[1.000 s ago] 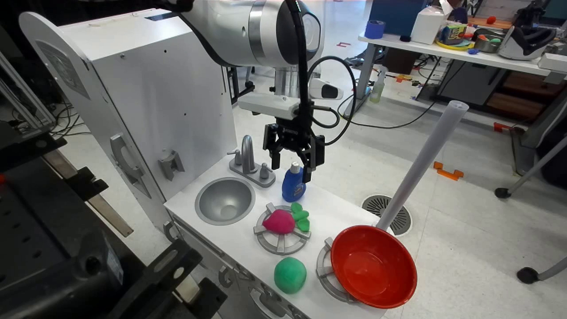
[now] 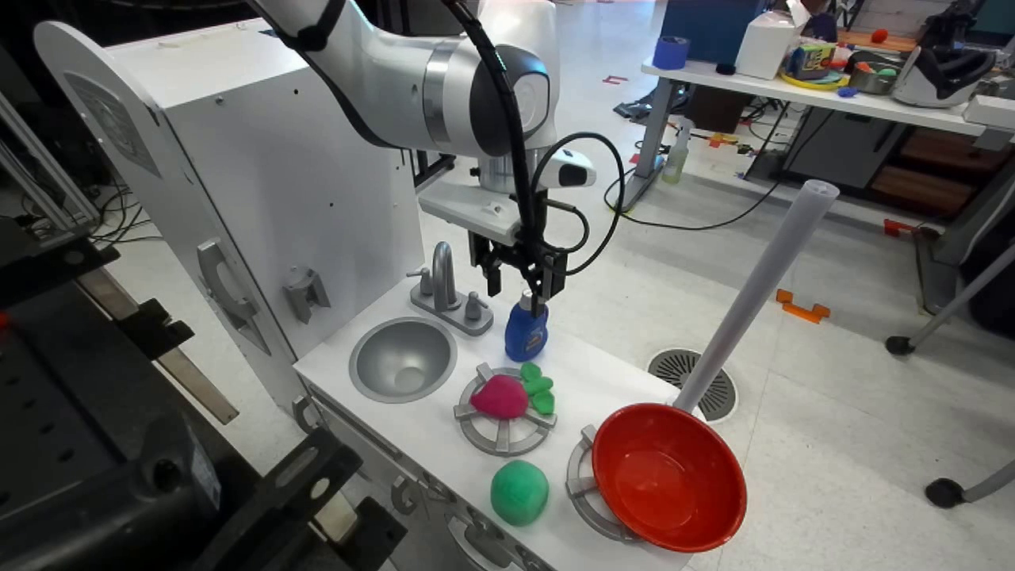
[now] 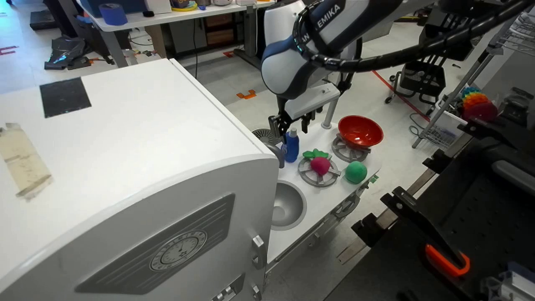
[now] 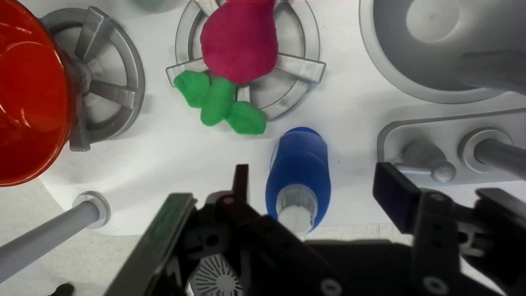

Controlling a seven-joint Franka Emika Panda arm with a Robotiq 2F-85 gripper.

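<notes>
My gripper hangs over the back edge of the white toy counter, its fingers apart with a gap between them. A blue bottle [image 4: 301,165] with a pale cap stands upright on the counter, seen between the two fingers in the wrist view, closer to the left one. In exterior view 1 the bottle [image 2: 526,333] is just beneath the fingertips, one of which overlaps its cap. No grip on it shows. A pink beet-like toy [image 2: 500,396] with green leaves [image 2: 538,389] rests on a burner beside the bottle.
A red bowl [image 2: 670,479] sits on the other burner, a green ball [image 2: 519,493] near the front edge. The sink [image 2: 402,361] and faucet [image 2: 443,277] lie by the tall white cabinet [image 2: 285,171]. A grey post [image 2: 756,295] rises at the back corner.
The arm and gripper have shifted slightly left in exterior view 1, and the gripper has tilted. The fingers still stand apart. Bottle, toys and bowl have stayed in place.
</notes>
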